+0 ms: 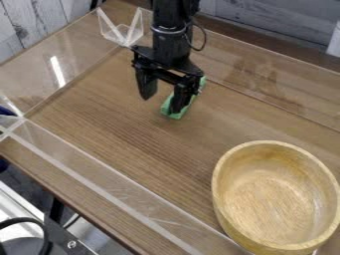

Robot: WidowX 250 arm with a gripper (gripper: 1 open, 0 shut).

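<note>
My black gripper is in the upper middle of the camera view, open, its fingers reaching down over a green block. The block lies on the wooden table and is partly hidden behind the gripper. I cannot tell whether the fingers touch it.
A large round tan bowl stands at the lower right. A clear plastic piece is at the top left. The wooden table is otherwise clear on the left and middle, with a clear plastic barrier along its edge and a dark cable beyond at the lower left.
</note>
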